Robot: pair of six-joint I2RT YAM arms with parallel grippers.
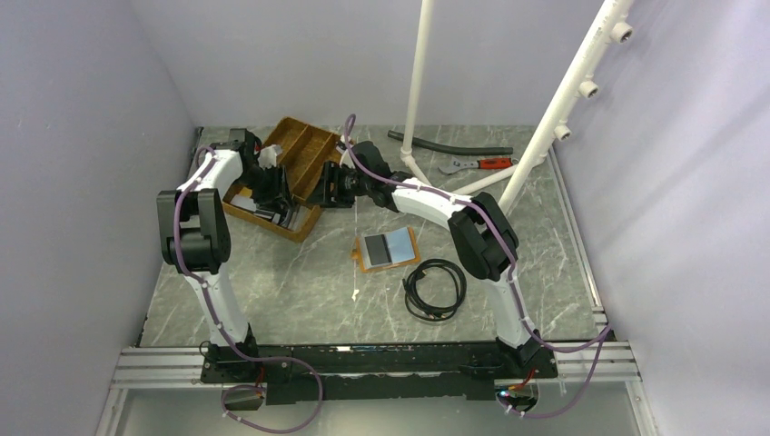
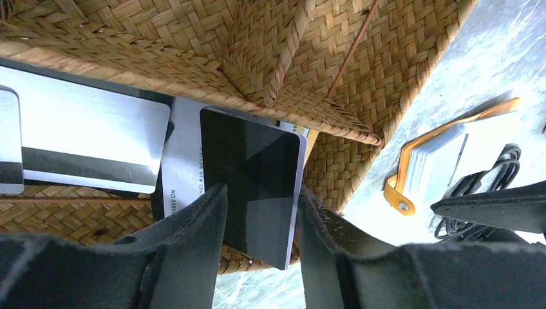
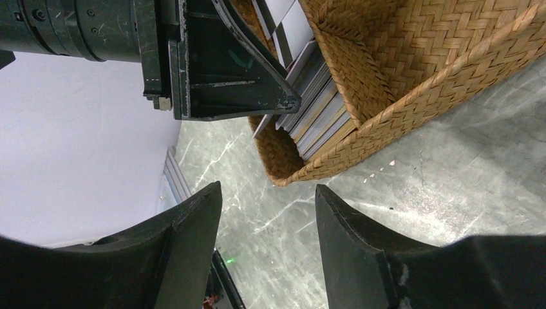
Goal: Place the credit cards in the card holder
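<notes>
The card holder lies open on the table, orange-edged, with a dark and a pale blue side. In the left wrist view, the holder is at the right with several pale cards. My left gripper is part open at the basket's card compartment, its fingers apart over a dark card. That card's pale right edge runs close to the right finger; contact is unclear. A silver card and others lie left of it. My right gripper hangs open and empty outside the basket.
The woven basket has several compartments; a row of cards stands on edge in one. A coiled black cable, a wrench, a black tube and white pipes also occupy the table. Its front left is clear.
</notes>
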